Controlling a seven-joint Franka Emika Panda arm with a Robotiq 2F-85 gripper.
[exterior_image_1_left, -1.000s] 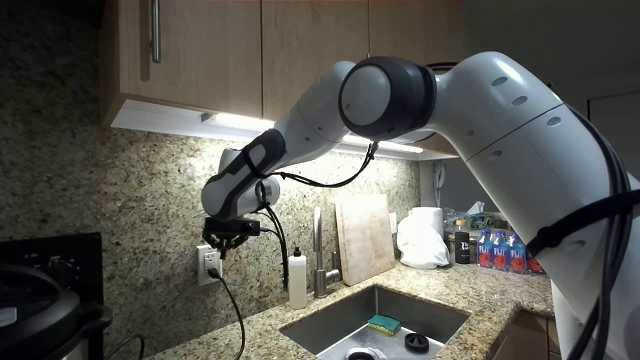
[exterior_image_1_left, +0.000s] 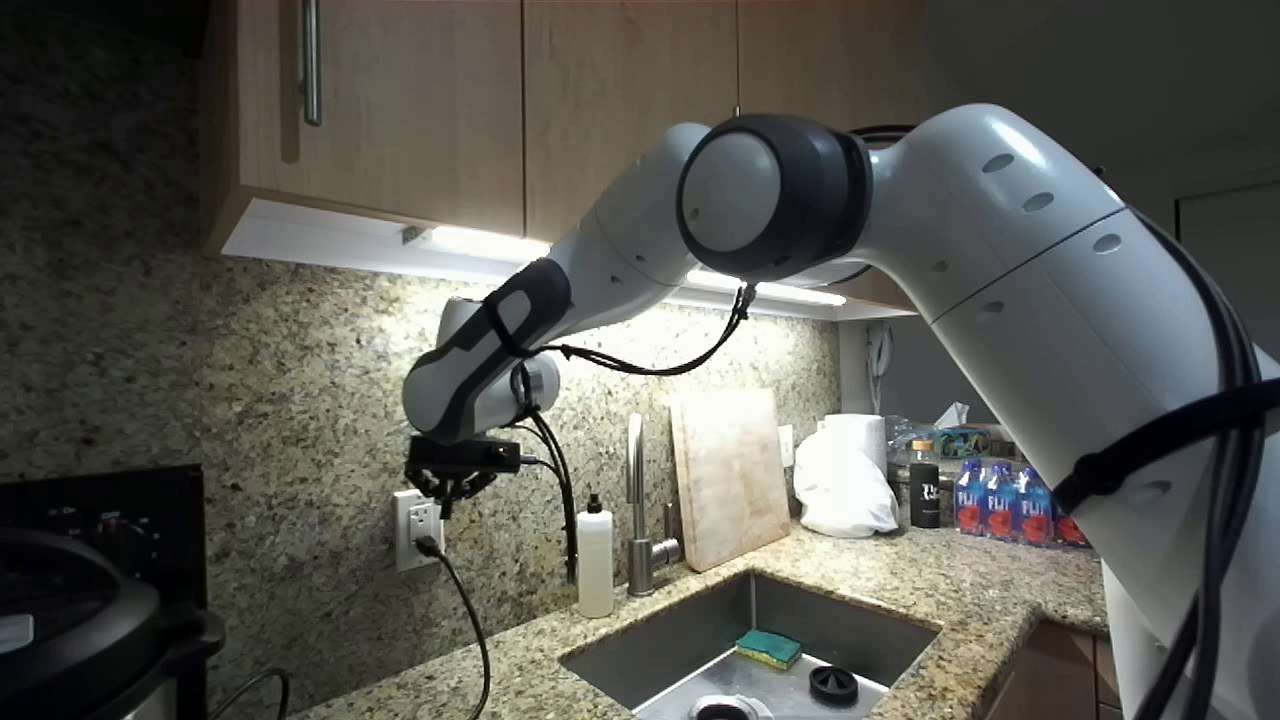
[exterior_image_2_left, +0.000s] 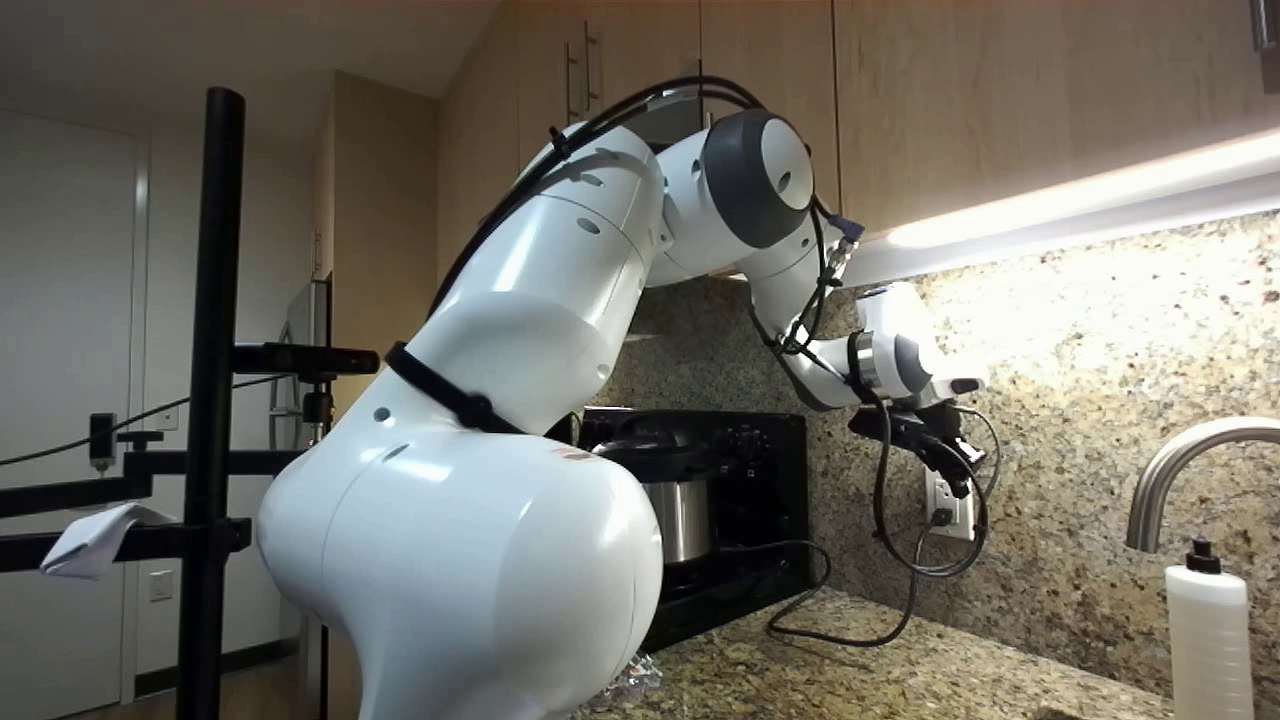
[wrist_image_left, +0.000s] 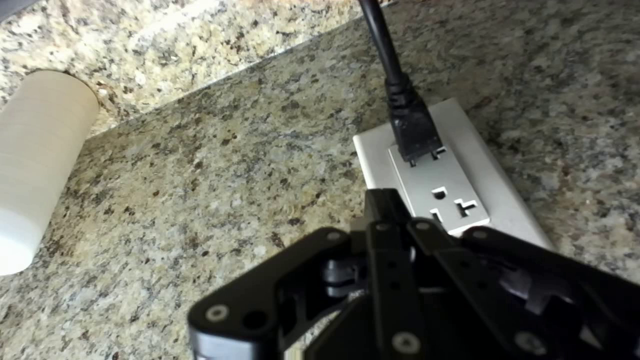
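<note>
My gripper is shut, its dark fingers together and nothing showing between them. In the wrist view its tips overlap the near edge of a white wall outlet (wrist_image_left: 502, 201); whether they touch it cannot be told. A black plug (wrist_image_left: 414, 126) sits in one socket, and the other socket, nearer my fingers, is empty. From the plug a black cord (exterior_image_1_left: 470, 614) hangs down to the counter. Exterior view 1 has the gripper (exterior_image_1_left: 445, 506) just in front of the outlet (exterior_image_1_left: 409, 542), above the plug.
A white pump bottle (exterior_image_1_left: 595, 562) and the faucet (exterior_image_1_left: 638, 504) stand right of the outlet, by a sink (exterior_image_1_left: 648, 642) holding a sponge (exterior_image_1_left: 769, 649). At left is a dark cooker (exterior_image_1_left: 72, 612). Cabinets (exterior_image_1_left: 396, 108) hang above the arm. Some counter below the outlet is clear.
</note>
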